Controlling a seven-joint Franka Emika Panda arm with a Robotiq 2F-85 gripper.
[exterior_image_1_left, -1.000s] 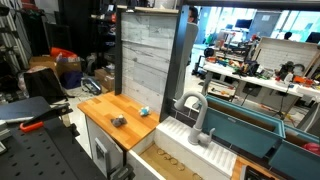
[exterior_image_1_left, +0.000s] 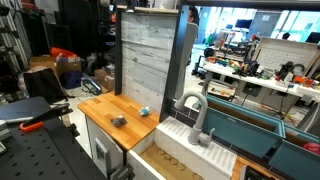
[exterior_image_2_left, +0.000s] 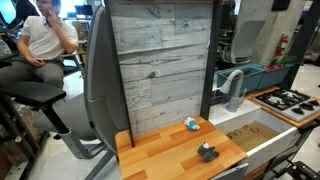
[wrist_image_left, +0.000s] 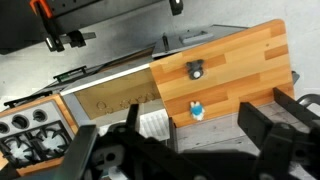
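Note:
My gripper hangs high above the wooden counter (wrist_image_left: 235, 70). Its two dark fingers stand wide apart at the bottom of the wrist view, and nothing shows between them in its grasp. Two small things rest on the counter, apart from each other. One is a dark grey object (exterior_image_2_left: 207, 153) near the front edge, also visible in the wrist view (wrist_image_left: 195, 69). The other, a blue and white object (exterior_image_2_left: 191, 123), lies farther back, towards the wall; in exterior view 1 it is a small pale-blue item (exterior_image_1_left: 144, 111). Neither exterior view clearly shows the gripper.
A grey faucet (exterior_image_2_left: 234, 88) rises beside the counter. An open drawer (exterior_image_1_left: 167, 166) with a wooden bottom juts out in front of the sink area. The stove (wrist_image_left: 33, 132) lies beyond it. A plank wall (exterior_image_2_left: 165, 75) and dark post bound the counter's back.

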